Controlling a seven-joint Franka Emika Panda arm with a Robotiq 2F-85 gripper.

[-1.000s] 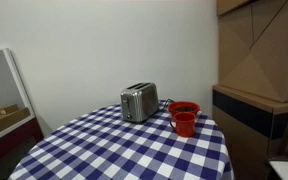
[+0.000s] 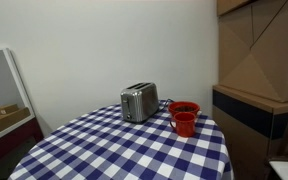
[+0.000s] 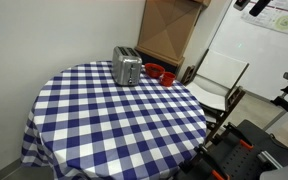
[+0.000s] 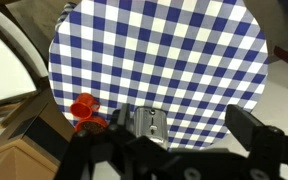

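A silver two-slot toaster (image 2: 139, 103) stands upright on the blue-and-white checkered cloth. Close to it are a red mug (image 2: 185, 125) and, just behind the mug, a red bowl (image 2: 185, 107) with something dark inside. From above, in the wrist view, the toaster (image 4: 151, 125), mug (image 4: 83, 107) and bowl (image 4: 90, 124) lie toward the lower left. My gripper is open, its fingers wide apart and nothing held between them. It hangs well above the table, and the left finger partly covers the area beside the toaster.
Most of the round table (image 3: 104, 120) is bare cloth. Cardboard boxes (image 2: 259, 50) stand behind the bowl's side. A white chair (image 3: 214, 80) sits close to the table's right edge, and a white wall runs behind.
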